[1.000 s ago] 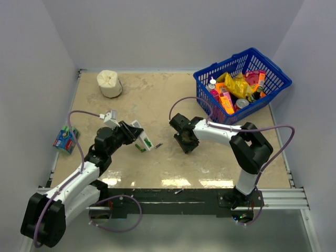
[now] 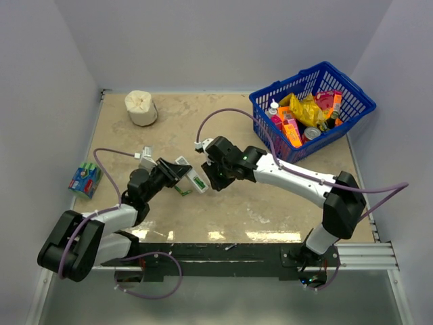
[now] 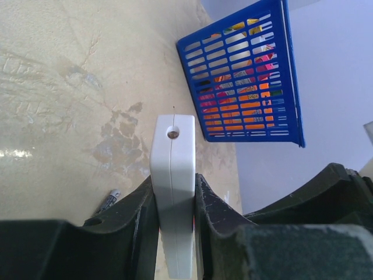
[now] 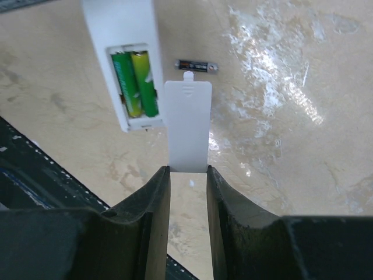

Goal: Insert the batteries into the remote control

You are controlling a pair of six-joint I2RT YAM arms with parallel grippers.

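My left gripper is shut on the white remote (image 3: 173,151). In the right wrist view the remote (image 4: 119,29) shows its open compartment with two green batteries (image 4: 136,84) inside. My right gripper holds the flat white battery cover (image 4: 188,122) at its fingertips, just beside the compartment. A dark loose battery (image 4: 196,66) lies on the table beyond them. In the top view both grippers meet near the middle of the table, with small green pieces (image 2: 183,191) under the left one.
A blue basket (image 2: 260,95) of goods stands at the back right. A white roll (image 2: 141,108) is at the back left, and a colourful pack (image 2: 85,180) at the left edge. The front middle of the table is fairly clear.
My right gripper has risen and moved left, close to the remote. My left gripper, with the remote, has shifted slightly right.
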